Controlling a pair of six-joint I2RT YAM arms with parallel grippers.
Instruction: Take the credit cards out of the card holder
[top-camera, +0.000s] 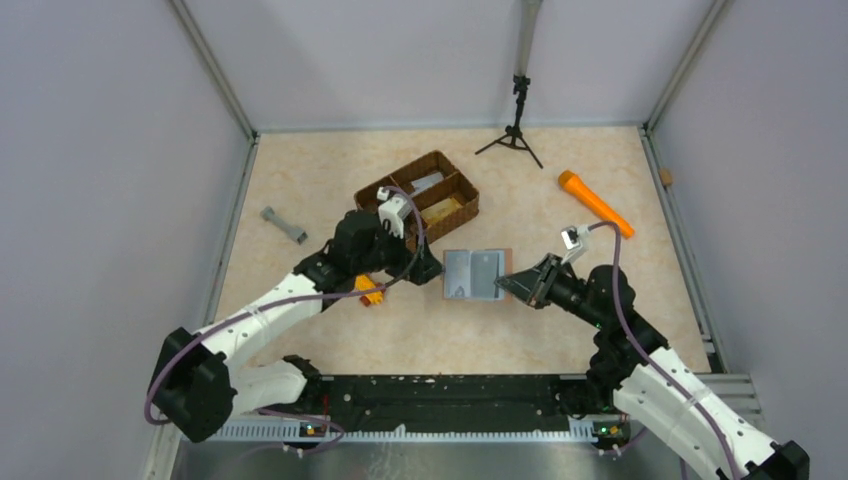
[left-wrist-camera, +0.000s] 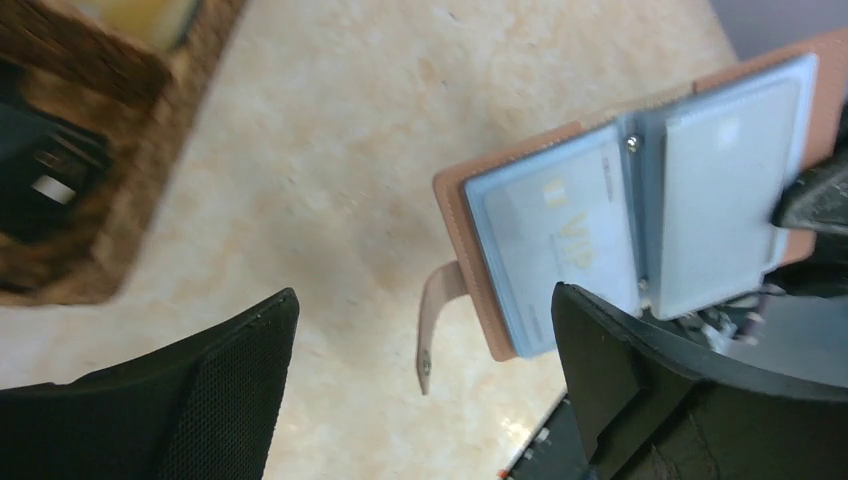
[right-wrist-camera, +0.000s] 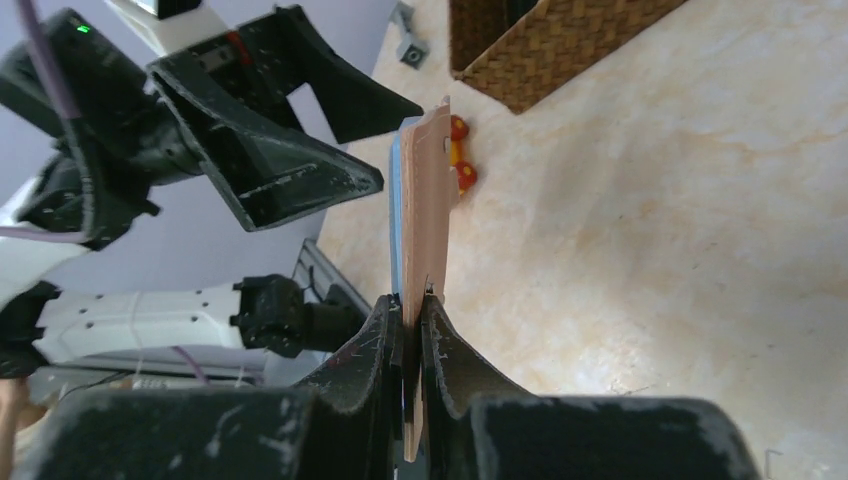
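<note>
The opened card holder (top-camera: 474, 275), tan outside with bluish clear pockets, hangs above the table, and my right gripper (top-camera: 503, 285) is shut on its right side. In the left wrist view a pale card (left-wrist-camera: 568, 220) with faint lettering shows through the nearer pocket, and a tan strap (left-wrist-camera: 432, 320) sticks out from the holder's edge. Seen from the right wrist, the holder (right-wrist-camera: 428, 210) stands nearly edge-on between the shut fingers. My left gripper is open just left of the holder, its fingers (left-wrist-camera: 640, 390) apart with nothing between them.
A divided wicker basket (top-camera: 462, 208) stands behind the left gripper, a light card-like piece (top-camera: 427, 182) in its back compartment. A yellow toy car (top-camera: 370, 290) lies under the left arm. An orange flashlight (top-camera: 597, 203) and a grey bolt-like piece (top-camera: 284, 225) lie farther off. The front table is clear.
</note>
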